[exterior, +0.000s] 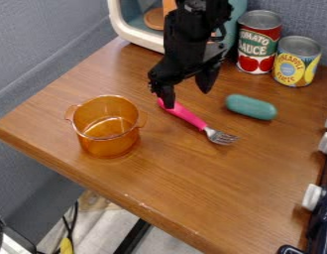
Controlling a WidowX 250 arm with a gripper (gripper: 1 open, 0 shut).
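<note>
My black gripper (183, 79) hangs above the upper middle of the table, its fingers spread, with one fingertip low by the handle end of a pink-handled fork (191, 122); whether it touches the handle is unclear. The fork lies diagonally, tines toward the lower right. An orange translucent pot (107, 134) stands to the left, and a teal cylindrical object (251, 107) lies to the right of the fork.
A tomato can (258, 47) and a yellow can (296, 65) stand at the back right. A white appliance (133, 25) is behind the gripper, a dark stove (316, 223) at the right edge. The front middle of the table is clear.
</note>
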